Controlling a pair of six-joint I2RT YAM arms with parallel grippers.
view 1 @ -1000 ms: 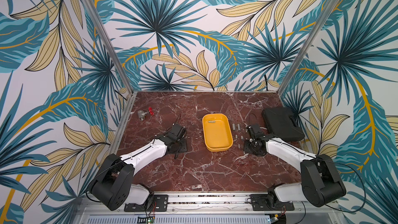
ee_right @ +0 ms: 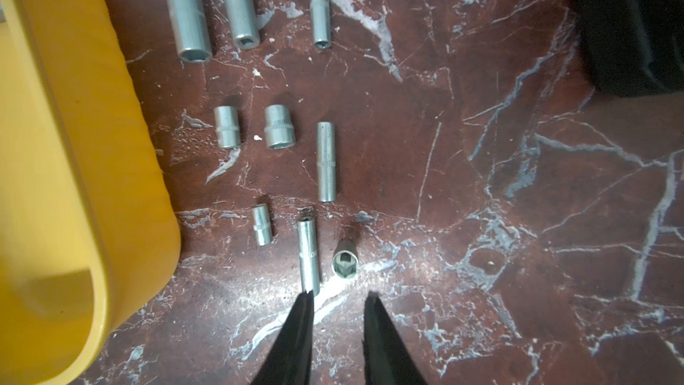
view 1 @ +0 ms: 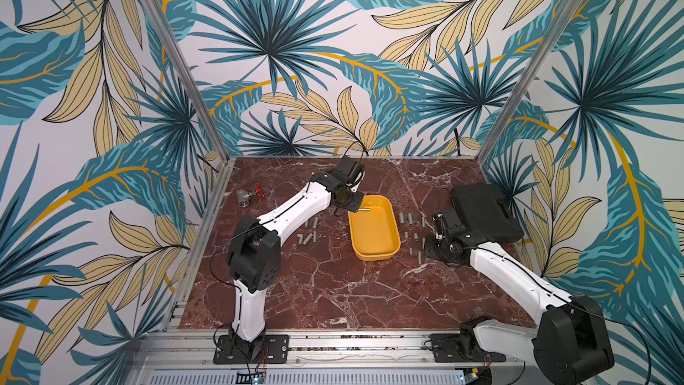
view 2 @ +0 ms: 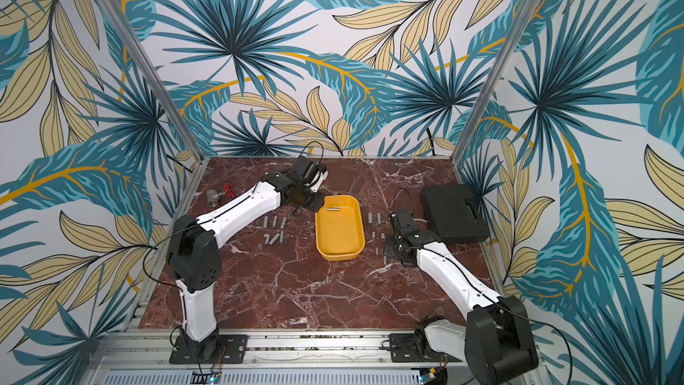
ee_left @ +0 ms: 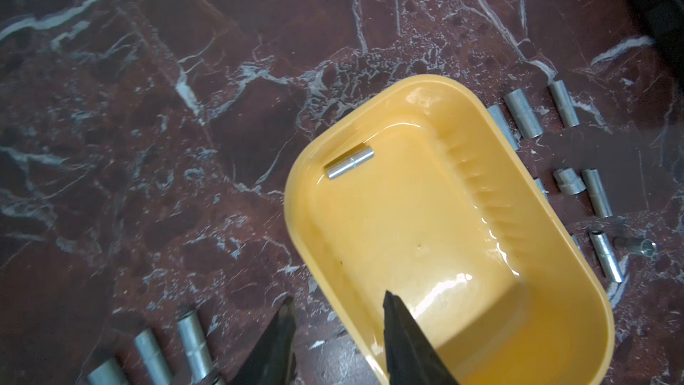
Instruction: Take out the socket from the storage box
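Observation:
The yellow storage box [view 1: 374, 239] stands mid-table. One silver socket [ee_left: 349, 162] lies inside it along a short end, clearly seen in the left wrist view. My left gripper is over the box's left wall, open with nothing between its fingertips; the socket lies beyond it in that view. My right gripper is at the right of the box, open and empty, near loose sockets on the table.
Several loose sockets [ee_right: 325, 160] lie either side of the box. A black case [view 2: 452, 210] sits at the back right, a metal item with red parts [view 2: 212, 197] at the back left. The table behind the box is clear.
My left arm has risen and swung toward the back and right to over the box's back left. My right arm has shifted slightly rightward. The box and socket look unchanged.

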